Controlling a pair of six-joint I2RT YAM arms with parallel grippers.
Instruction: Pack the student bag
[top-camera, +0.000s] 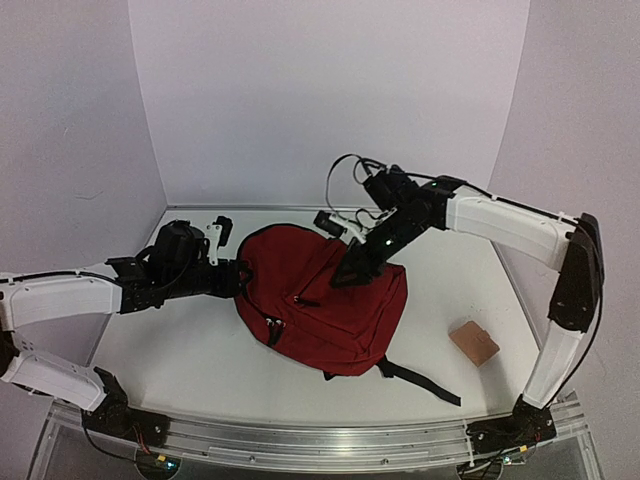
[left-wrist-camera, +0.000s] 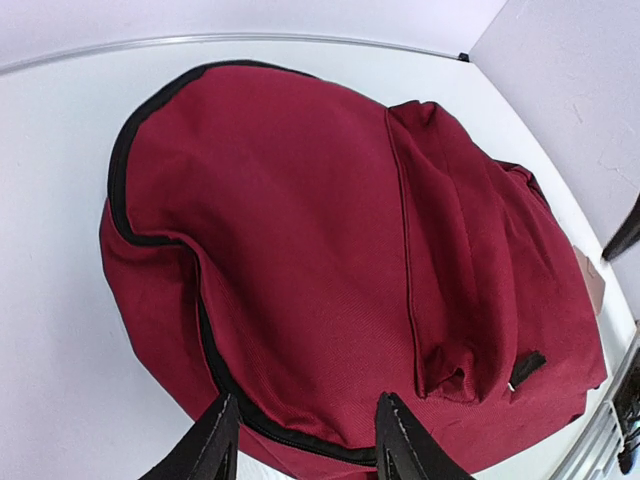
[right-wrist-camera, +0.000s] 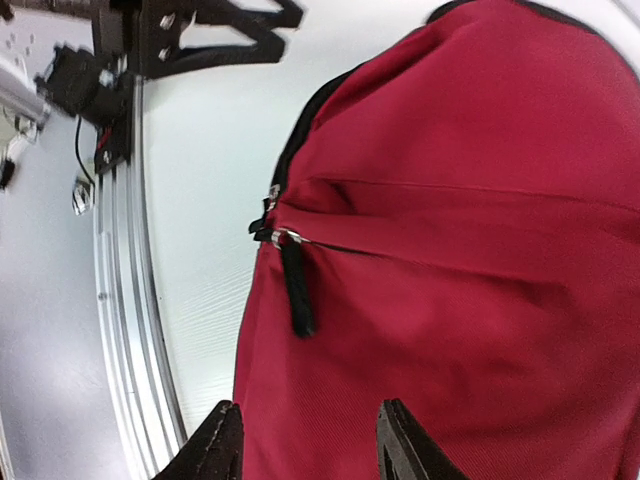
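Note:
A dark red bag (top-camera: 318, 318) with black trim lies flat and rumpled in the middle of the table. My left gripper (top-camera: 240, 280) is at its left edge; in the left wrist view the fingers (left-wrist-camera: 218, 440) stand wide apart, with the bag's black zipper (left-wrist-camera: 290, 432) beyond them. Over the bag's upper right part hangs my right gripper (top-camera: 345, 277), open above red cloth, nothing gripped between its fingers. Zipper sliders with a black pull tab (right-wrist-camera: 298, 290) show in the right wrist view. The bag's inside is hidden.
A small brown flat item (top-camera: 474, 343) lies on the table to the right of the bag. A black strap (top-camera: 425, 381) stretches from the bag's lower right corner. White table is bare at the front left and far right.

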